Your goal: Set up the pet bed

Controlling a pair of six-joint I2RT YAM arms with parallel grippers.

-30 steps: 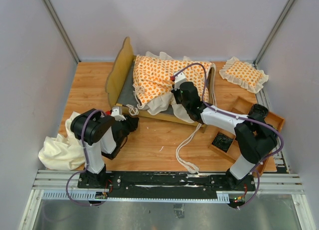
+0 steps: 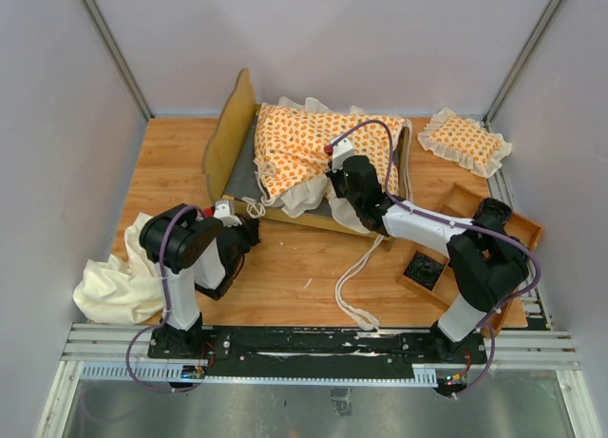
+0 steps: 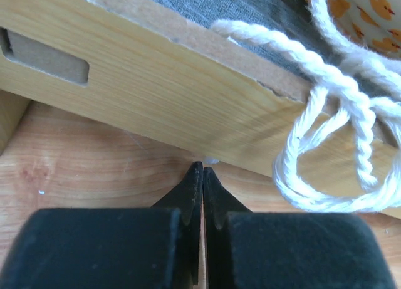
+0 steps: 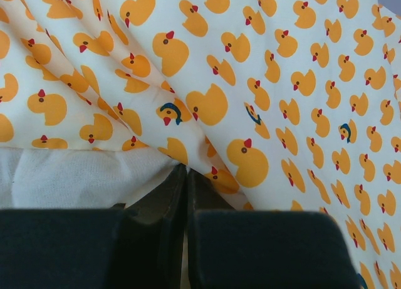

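Note:
A wooden bed frame [image 2: 228,153] with a grey base holds a rumpled duck-print cover [image 2: 304,143] with a frilled edge. My right gripper is shut, pressed into the folds of that cover and the white cloth under it; whether fabric is between its fingers is hidden. My left gripper is shut beside the frame's front rail [image 3: 156,107], nothing visible between its fingers, with a looped white rope [image 3: 294,157] hanging just to its right. A small frilled duck-print pillow [image 2: 465,143] lies at the back right.
An open wooden box [image 2: 525,229] with dark containers stands at the right. Cream cloth [image 2: 109,286] is piled at the front left. A long rope [image 2: 347,295] runs onto the bare floor [image 2: 285,276] at front centre.
My left arm has shifted very slightly compared with a second ago. The right arm and the cover look unchanged.

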